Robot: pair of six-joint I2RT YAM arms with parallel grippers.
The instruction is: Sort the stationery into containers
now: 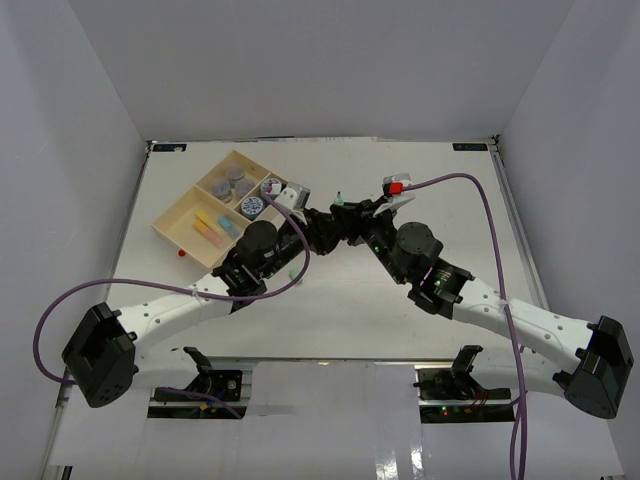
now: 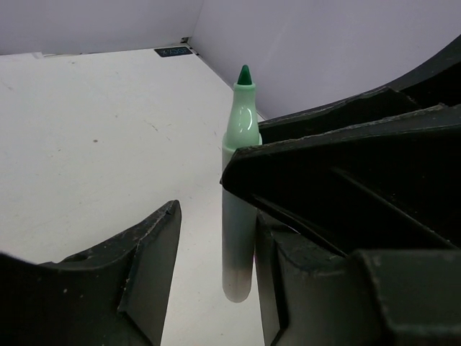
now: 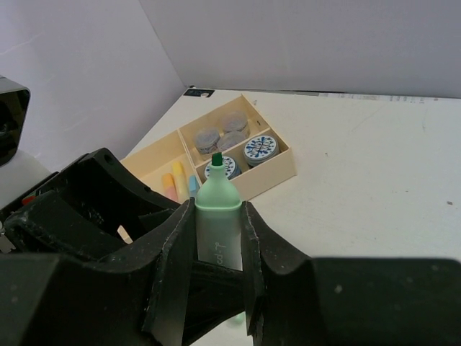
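A mint-green marker (image 2: 238, 223) stands upright between my two grippers above the table's middle. My right gripper is shut on it, its fingertips at the marker's body in the right wrist view. My left gripper has its fingers apart around the marker's lower part, with a visible gap on one side. A wooden organizer (image 1: 196, 200) at the back left holds several round tins (image 3: 261, 148) and clear jars (image 3: 207, 138), plus a yellow marker (image 3: 180, 180), an orange one and a blue one in its larger compartment.
Another pale green item (image 1: 296, 277) lies on the table under my left arm, and a small red object (image 1: 181, 253) is beside the organizer. The right part of the white table (image 1: 470, 230) is clear.
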